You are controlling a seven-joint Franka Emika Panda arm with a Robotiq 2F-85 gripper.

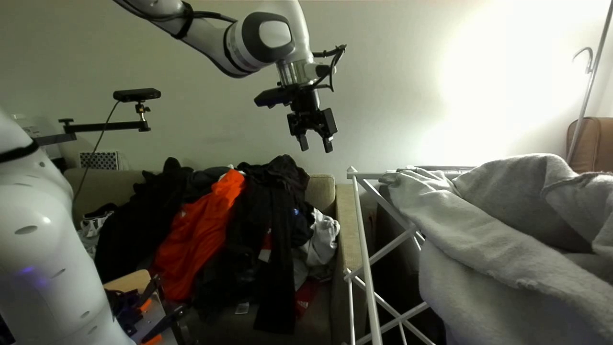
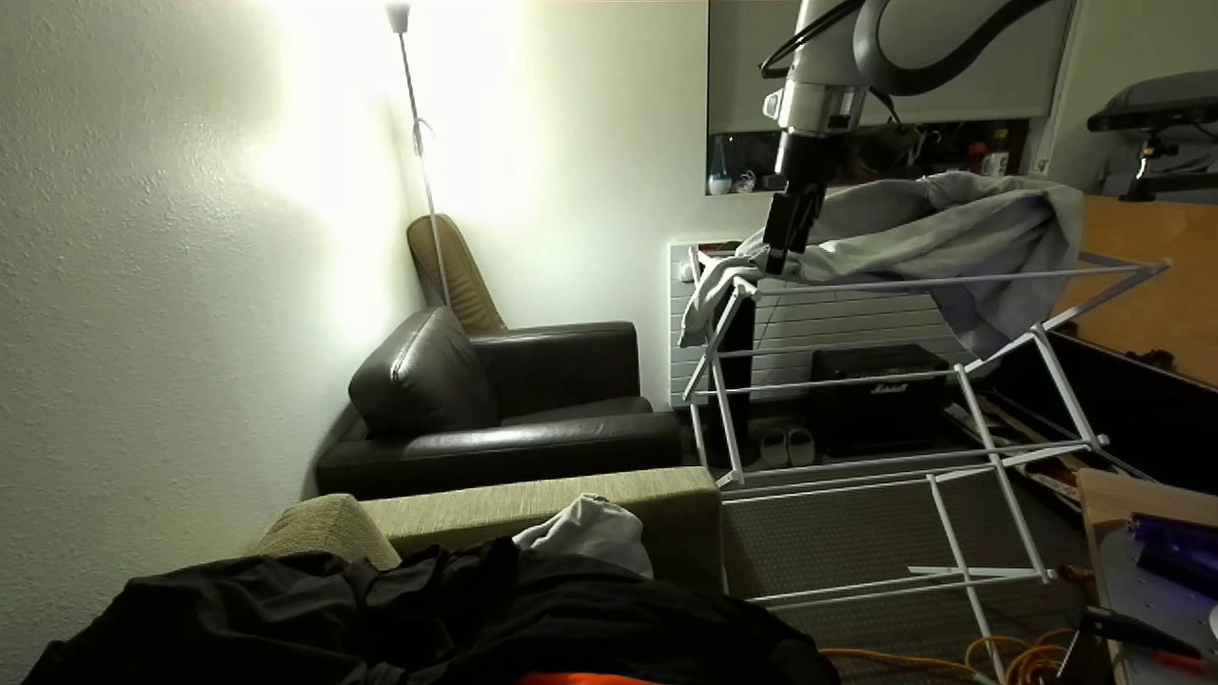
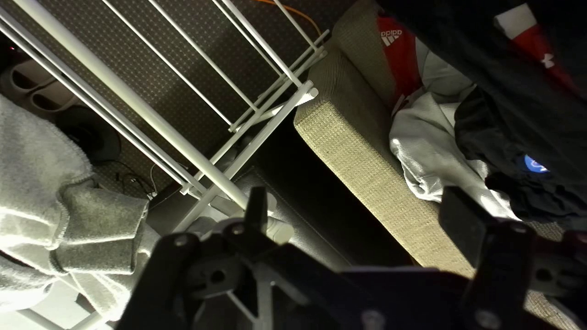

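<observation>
High above the gap between sofa and drying rack, my gripper point(image 1: 315, 146) hangs open, pointing down. In the wrist view its two fingers point(image 3: 462, 225) stand wide apart, with the sofa arm, the dark gap beside it and part of the white rack showing below between them. A grey fleece garment point(image 1: 488, 235) lies draped over the white drying rack point(image 1: 368, 253), to the right of the gripper. On the sofa, left of the gripper, a heap of clothes holds black garments point(image 1: 276, 230), an orange-red one point(image 1: 198, 235) and a light grey one point(image 1: 323, 238).
The beige sofa arm point(image 3: 357, 170) stands close beside the rack's end. A dark leather armchair point(image 2: 502, 400) and a floor lamp point(image 2: 417, 148) are by the wall. At the front left is a small table point(image 1: 129, 281) with tools. Around the gripper the air is clear.
</observation>
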